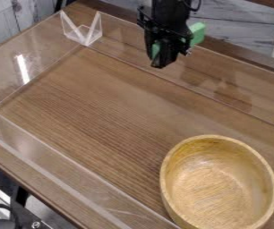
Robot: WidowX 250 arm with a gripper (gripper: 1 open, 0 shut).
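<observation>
My black gripper (161,50) hangs at the top centre of the camera view, low over the back of the wooden floor of the enclosure. It is shut on a small green object (157,51), mostly hidden by the dark fingers. Another green piece (197,32) shows behind the gripper to the right; I cannot tell whether it is separate.
A large tan bowl (218,183) sits at the front right. A clear plastic holder (82,29) stands at the back left. Transparent walls edge the wooden surface (91,116), whose middle is clear.
</observation>
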